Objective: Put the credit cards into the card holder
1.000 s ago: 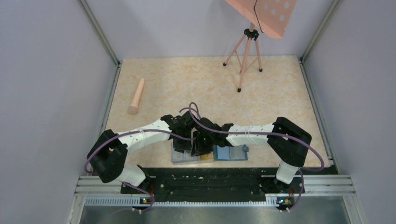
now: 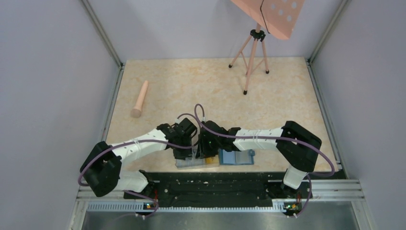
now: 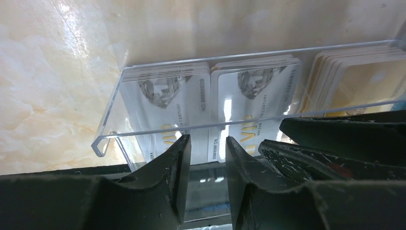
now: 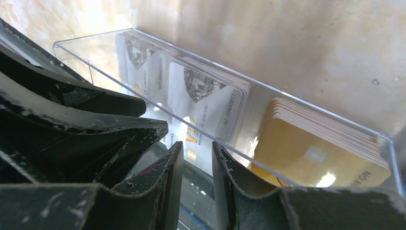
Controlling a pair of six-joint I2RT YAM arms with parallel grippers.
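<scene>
Three card stacks lie in a clear tray [image 2: 184, 166] at the front of the table: white-silver cards [image 3: 184, 103] at the left, a second white-silver stack [image 4: 203, 103] in the middle, gold cards [image 4: 306, 151] at the right. Over the joint between the white stacks, my left gripper stands open and empty. My right gripper is parted above the middle stack's near end, no card visible between its fingertips. Its dark fingers [image 3: 344, 139] reach in close beside the left gripper. Right of the tray lies the blue card holder [image 2: 237, 163], spread open.
The clear tray's raised front wall [image 3: 191, 128] crosses just in front of the fingers. The two grippers crowd each other over the tray. A pinkish cylinder [image 2: 140, 98] and a tripod [image 2: 252, 52] stand farther back; mid-table is clear.
My left arm has shifted a little to the left, opening a small gap between the two grippers. The right gripper has moved only slightly. The tray and holder stay in place.
</scene>
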